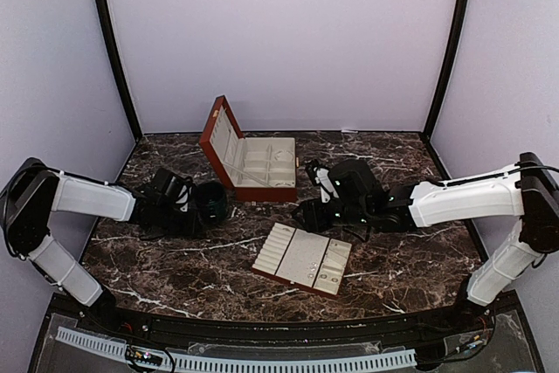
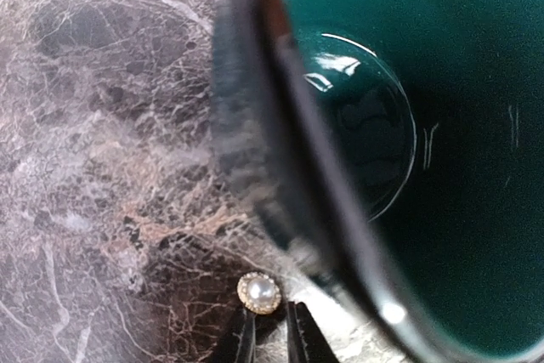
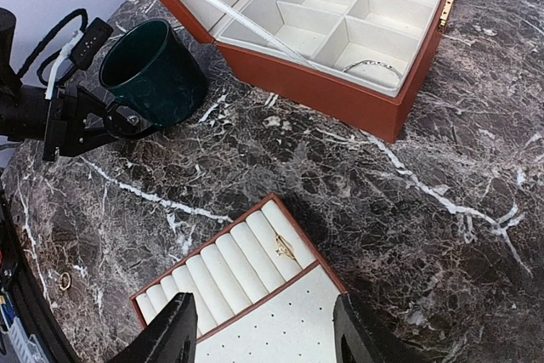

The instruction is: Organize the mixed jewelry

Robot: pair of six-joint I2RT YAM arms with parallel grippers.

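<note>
My left gripper is low over the marble beside a dark green cup (image 2: 459,125); a round pearl piece (image 2: 259,292) sits at its fingertips, either gripped or just between them, I cannot tell. My right gripper hangs open above the cream tray (image 3: 272,316), whose ring rolls hold a small gold piece (image 3: 284,249). In the top view the tray's other sections hold several small pieces. The red-brown jewelry box (image 1: 266,193) stands open behind, with bracelets (image 3: 370,65) in compartments of its right side.
A small ring-like piece (image 3: 65,280) lies on the marble left of the tray. The table (image 1: 402,268) is clear at front right. Dark frame edges and walls bound the sides.
</note>
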